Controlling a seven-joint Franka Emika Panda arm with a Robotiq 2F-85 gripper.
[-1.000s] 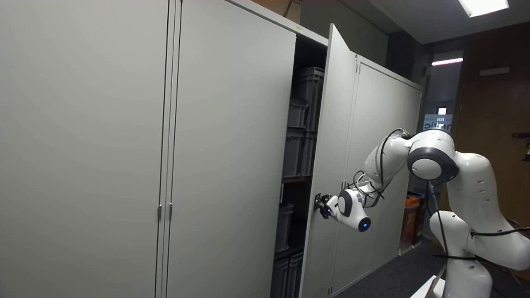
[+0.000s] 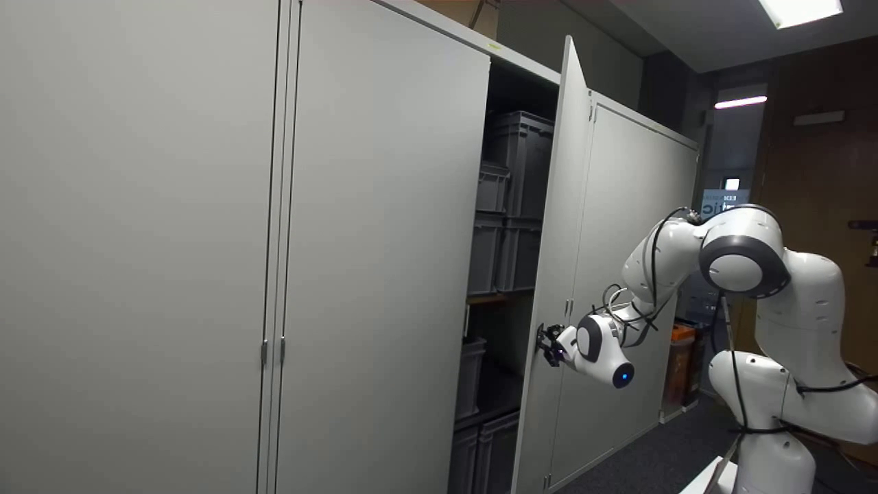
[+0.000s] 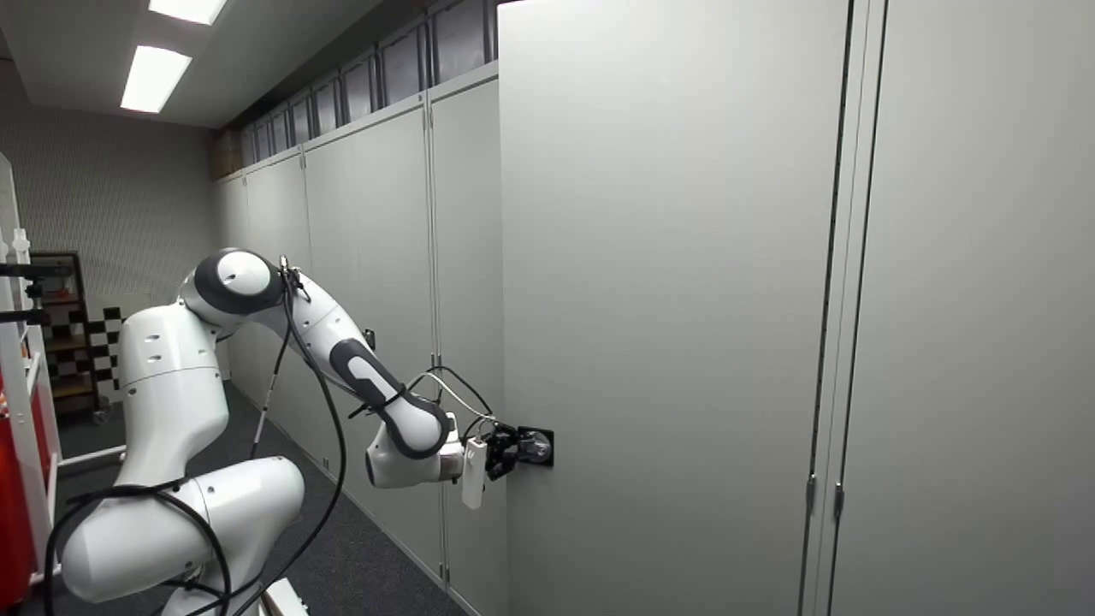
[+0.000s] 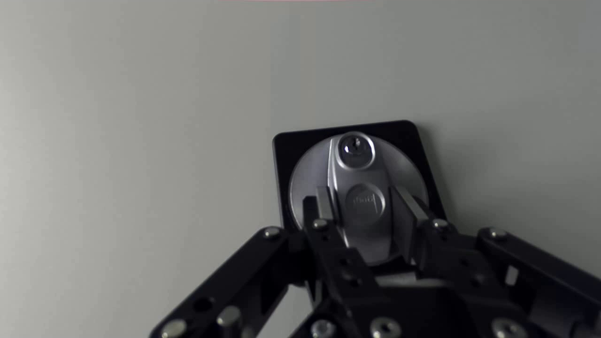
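A tall grey cabinet door (image 2: 562, 230) stands part open in exterior view 1, swung out toward the arm. In the wrist view its silver handle (image 4: 366, 225) sits on a round plate in a black square mount (image 4: 293, 138), with a keyhole at the top. My gripper is shut on this handle, one finger pad (image 4: 325, 203) along each side. Exterior view 2 shows the gripper (image 3: 523, 446) at the door's edge, against the black mount. The lower part of the mount is hidden behind the fingers in the wrist view.
Grey bins (image 2: 523, 165) are stacked on shelves inside the open cabinet. Closed doors (image 2: 378, 247) flank the opening on the left, with another closed door (image 2: 634, 272) on the right. Dark carpet (image 2: 605, 469) lies clear in front of the cabinets.
The door has swung further out, to the right in exterior view 1, along with my gripper and arm. More of the bins inside shows now.
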